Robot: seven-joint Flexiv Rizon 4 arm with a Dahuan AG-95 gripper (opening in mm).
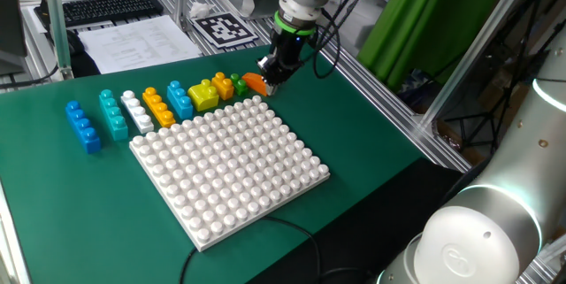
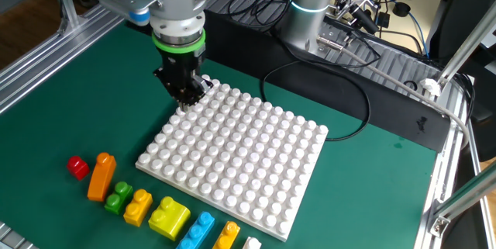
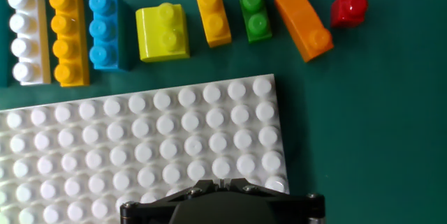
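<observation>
My gripper point(image 2: 184, 106) points down over the corner of the white studded baseplate point(image 2: 232, 156). In the wrist view its black fingers point(image 3: 222, 185) meet at the bottom edge; it looks shut, and nothing shows between them. Beyond the plate lies a row of bricks: white point(image 3: 29, 39), long yellow-orange point(image 3: 68, 39), blue point(image 3: 106, 32), lime point(image 3: 163, 34), short yellow-orange point(image 3: 214, 18), green point(image 3: 255, 16), a slanted orange one point(image 3: 302, 21) and a small red one point(image 3: 348, 10). All stand apart from the gripper. In exterior view 1 the arm hides the red brick.
A teal brick point(image 1: 113, 116) and a dark blue one point(image 1: 83, 127) continue the row at the left. No bricks sit on the baseplate. Green table is free right of the plate; a black cable point(image 2: 364, 102) loops beside it.
</observation>
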